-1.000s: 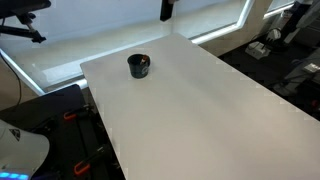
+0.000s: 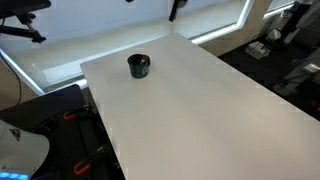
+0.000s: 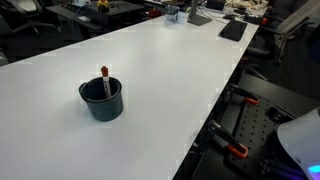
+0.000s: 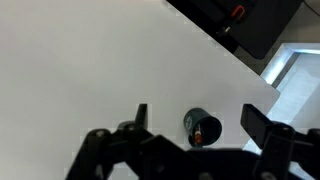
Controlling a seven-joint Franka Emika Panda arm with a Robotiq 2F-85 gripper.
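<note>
A dark cup (image 2: 138, 70) stands upright near the far left corner of the white table. Exterior view 2 shows the same dark green cup (image 3: 101, 107) closer, with a red-tipped marker (image 3: 106, 78) standing in it. From the wrist, the cup (image 4: 190, 117) appears low in the picture, between and beyond the open fingers. My gripper is above the table with its fingers wide apart and nothing between them. Only dark finger ends show at the top edge of exterior view 1; exterior view 2 does not show the gripper.
The white table (image 2: 210, 110) has mugs and a dark flat item at its far end in exterior view 2, with wide free room beside the cup. A dark robot base plate (image 3: 255, 125) adjoins one table edge. Dark equipment (image 2: 300, 75) lies beyond the far right edge.
The finger ends at the top of exterior view 1 have shifted slightly right, and a second dark tip now shows to their left. The cup has not moved.
</note>
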